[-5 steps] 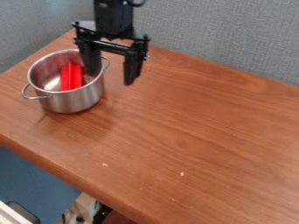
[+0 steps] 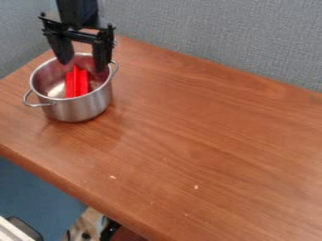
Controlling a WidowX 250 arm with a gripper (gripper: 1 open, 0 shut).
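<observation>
A steel pot [image 2: 93, 102] with wire handles stands on the left part of the wooden table. A red elongated object [image 2: 75, 83] is inside it, upright against or near the back of the pot's interior. My black gripper [image 2: 78, 53] is over the back of the pot with its fingers spread open, pointing down above the red object. Nothing shows held between them.
The wooden table [image 2: 214, 141] is clear to the right and front of the pot. A grey textured wall rises behind it. The table's left edge drops to a blue floor at the lower left.
My gripper has moved left from beside the pot to over it. The pot and red object look unchanged.
</observation>
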